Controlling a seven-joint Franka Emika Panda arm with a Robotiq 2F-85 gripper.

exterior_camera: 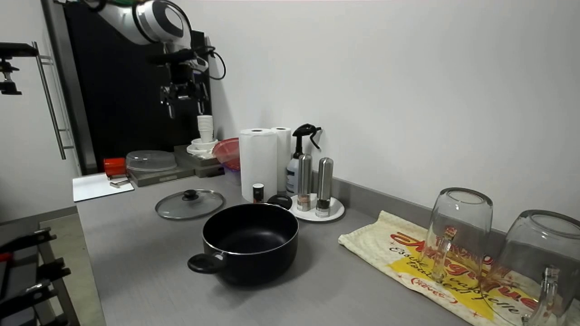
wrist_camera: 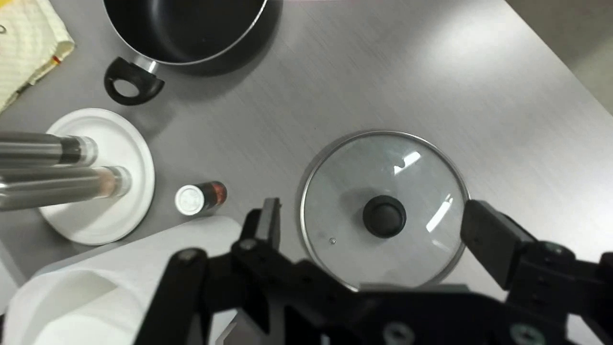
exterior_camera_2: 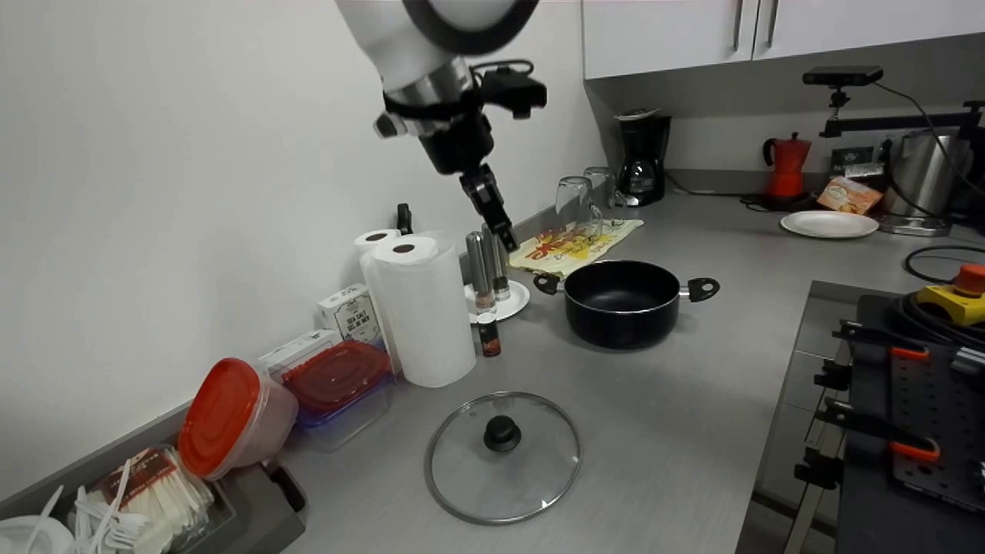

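Note:
My gripper is open and empty, its two fingers spread on either side of the glass lid in the wrist view. In exterior view 1 the gripper [exterior_camera: 186, 111] hangs high above the counter, well clear of everything on it. The round glass lid [exterior_camera_2: 545, 462] with a black knob [wrist_camera: 384, 216] lies flat on the counter. A black pot [exterior_camera: 247, 261] with two handles stands uncovered nearby; its visible inside looks empty.
Paper towel rolls [exterior_camera_2: 429, 314], a small spice jar [exterior_camera: 258, 193] and two grinders on a white plate [exterior_camera_2: 517, 298] line the wall side. Glass mugs [exterior_camera: 462, 217] rest on a cloth [exterior_camera: 391, 239]. Plastic containers [exterior_camera_2: 245, 415] stand beyond the lid. Counter space along the front edge is clear.

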